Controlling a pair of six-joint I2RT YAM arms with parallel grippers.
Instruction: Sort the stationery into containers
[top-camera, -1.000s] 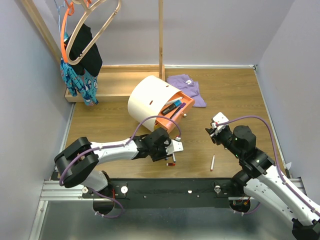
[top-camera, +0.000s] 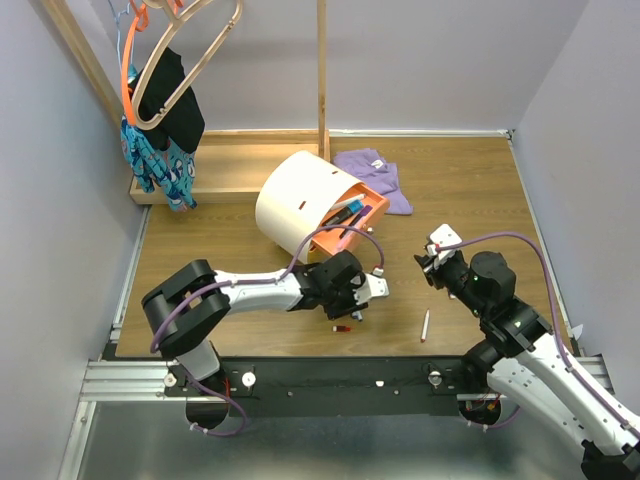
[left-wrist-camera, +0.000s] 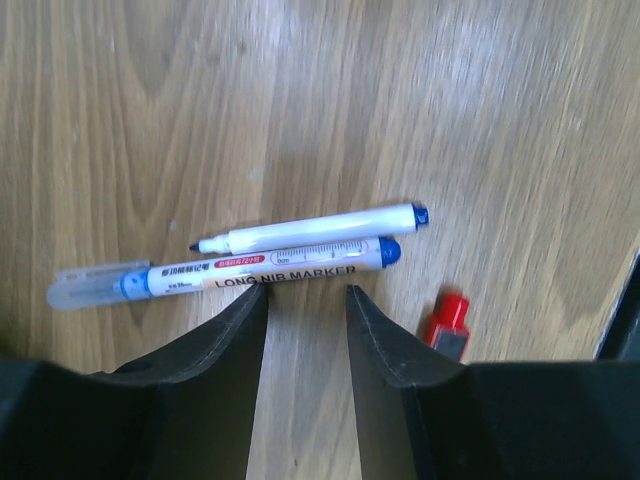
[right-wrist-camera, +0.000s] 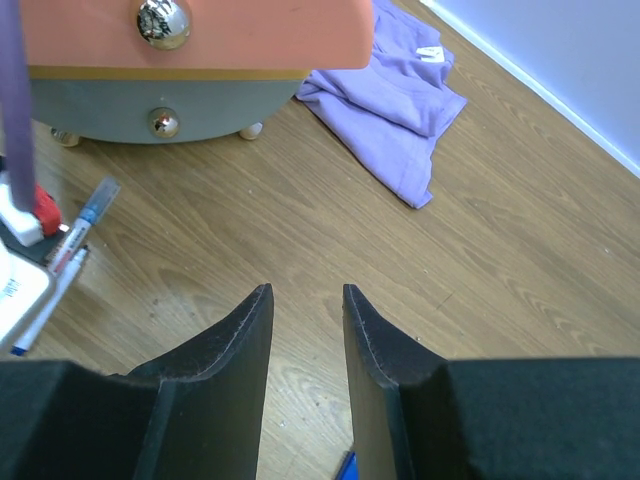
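On the wood, two white markers lie side by side: the long nib marker (left-wrist-camera: 270, 264) with a clear cap, and a slimmer blue-ended marker (left-wrist-camera: 320, 229). My left gripper hovers over them, its fingers partly open, fingertips overlapping the long nib marker's near edge in view and nothing clearly held. Close by lies a small red-and-black item (left-wrist-camera: 448, 325). Another white pen (top-camera: 425, 326) rests alone toward the front right. With a gap between its fingers and nothing in it, my right gripper hangs above bare floor. A blue item (right-wrist-camera: 348, 466) shows partly below it.
Behind the left gripper stands a cream rounded container (top-camera: 297, 197) whose orange drawer (top-camera: 376, 204) is pulled out, several pens inside. A purple cloth (top-camera: 377, 176) lies at the back. Between the right arm and the drawer the floor is mostly clear.
My left arm has shifted to the right in the top view, its gripper now beyond the red item. The right arm has moved only slightly. Drawer and pens in it look unchanged.
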